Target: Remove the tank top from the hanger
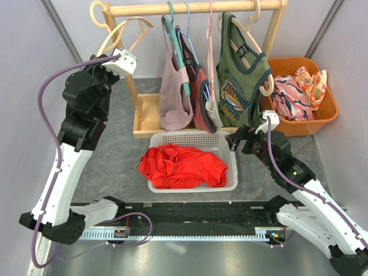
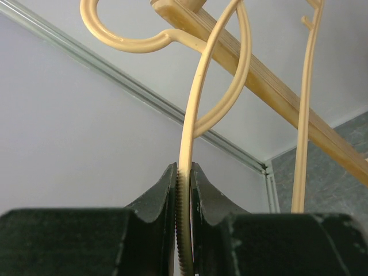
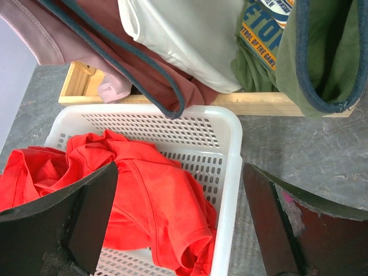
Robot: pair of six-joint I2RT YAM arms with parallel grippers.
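Observation:
My left gripper is shut on a cream hanger [image 2: 192,109], bare of clothing, at the left end of the wooden rail [image 1: 190,7]; its hook is beside the bar in the left wrist view. A green tank top [image 1: 240,75] hangs on a cream hanger at the rail's right, beside white, maroon and pink garments [image 1: 175,98]. My right gripper [image 1: 241,138] stands open below the green top, above the basket's right edge, with nothing between its fingers.
A white basket [image 1: 233,178] holds red cloth [image 1: 181,167] at the centre. An orange bin [image 1: 322,115] with patterned clothes stands right of the rack. Bare grey floor lies left of the basket.

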